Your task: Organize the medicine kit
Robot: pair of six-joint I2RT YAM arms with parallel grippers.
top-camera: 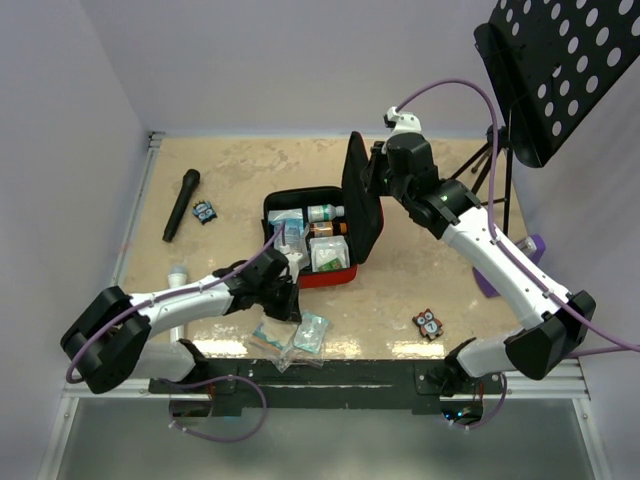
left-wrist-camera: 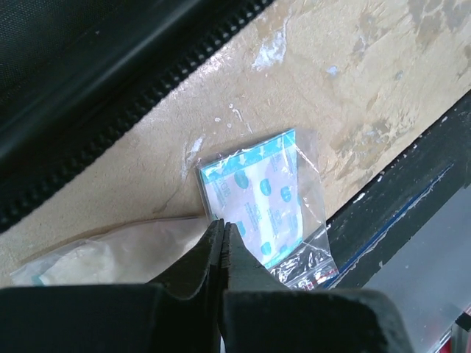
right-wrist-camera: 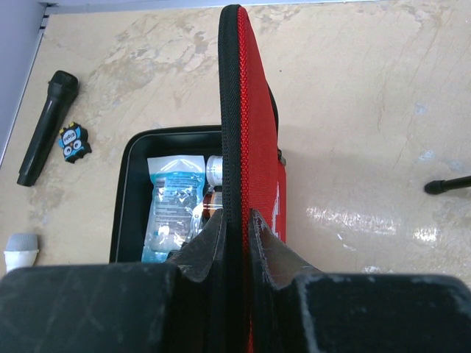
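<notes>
The small bagged packet of dressings [left-wrist-camera: 257,195], blue and white in clear plastic, lies flat on the table in front of the kit. My left gripper is shut with nothing between its fingers; its tips stand at the packet's edge, the packet outside them. Beside it lies a second clear bag with white contents [left-wrist-camera: 125,254], partly covered by the gripper. The red and black medicine kit [top-camera: 310,193] is open, holding bottles and packets. Its upright lid [right-wrist-camera: 257,132] is pinched by my right gripper, which is shut on it.
A black microphone [top-camera: 181,205] and a small owl figure [top-camera: 204,212] lie at the left, a white microphone [top-camera: 178,280] nearer. Another owl figure [top-camera: 428,324] sits front right, with bare table between it and the kit.
</notes>
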